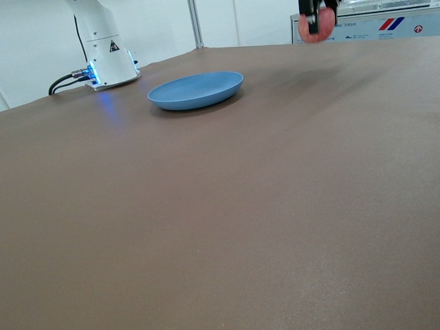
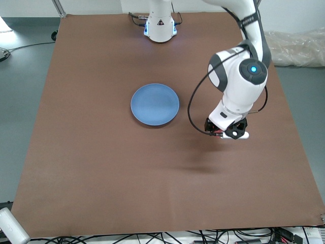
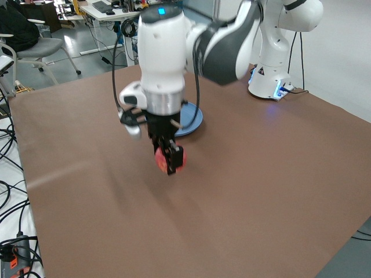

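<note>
My gripper (image 3: pixel 170 161) is shut on a round pinkish-red object (image 1: pixel 317 31), raised above the brown table in the top view and partly hidden by the fingers. In the left view the gripper (image 2: pixel 223 131) sits right of the blue plate (image 2: pixel 155 104), with only a sliver of red showing under the wrist. The plate (image 1: pixel 195 91) lies flat and empty; in the right view it is partly behind my arm.
My white robot base (image 2: pixel 160 28) stands at the far side of the table (image 2: pixel 127 178). The near and left areas of the tabletop are clear. Cables run along the table's outer edges.
</note>
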